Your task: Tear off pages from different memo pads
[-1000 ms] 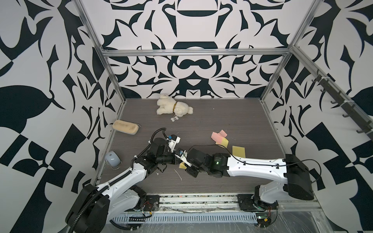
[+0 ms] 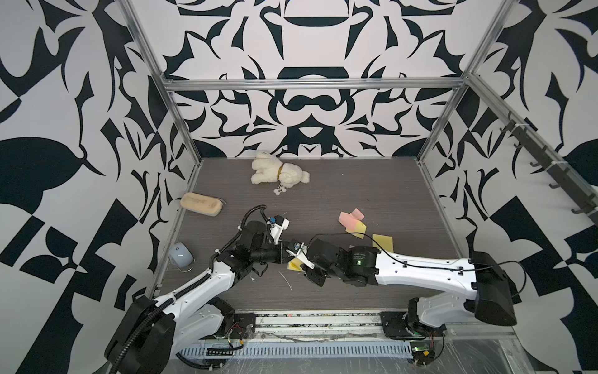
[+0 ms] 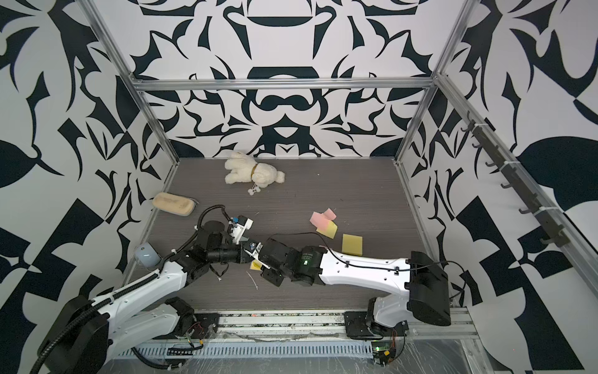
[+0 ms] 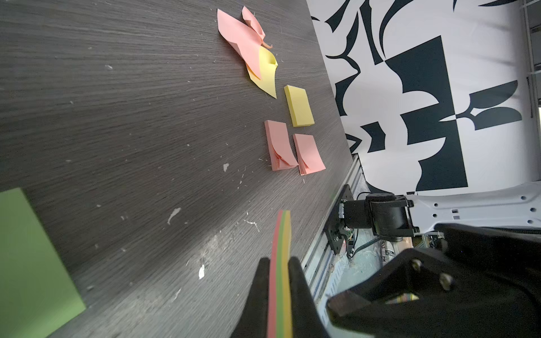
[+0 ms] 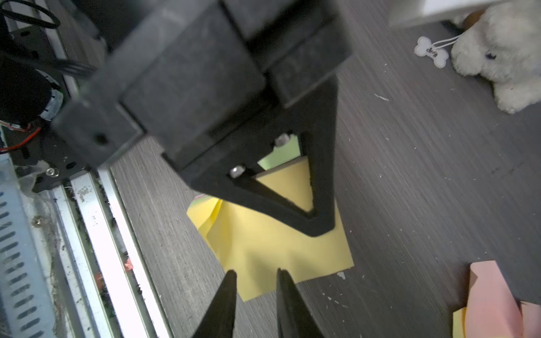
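Observation:
My left gripper is shut on a memo pad (image 4: 280, 242) seen edge-on, its layers pink, green and yellow. Held above the table, this pad presents its yellow face (image 5: 281, 248) in the right wrist view, with one corner curled up at the left. Facing it, my right gripper stands partly open, nothing between its fingertips. Two pink pads (image 4: 280, 145) and a yellow pad (image 4: 299, 106) lie on the table. Loose pink pages (image 4: 239, 36) and a yellow page (image 4: 263, 72) lie farther off. A green pad (image 4: 28, 264) is at the left edge.
A white plush dog (image 2: 277, 171) lies at the back. A beige case (image 2: 201, 203) and a grey mouse (image 2: 180, 256) are by the left wall. The two grippers are close together. The back right of the table is clear.
My right gripper is now farther right and slightly nearer the front. The left arm has barely moved.

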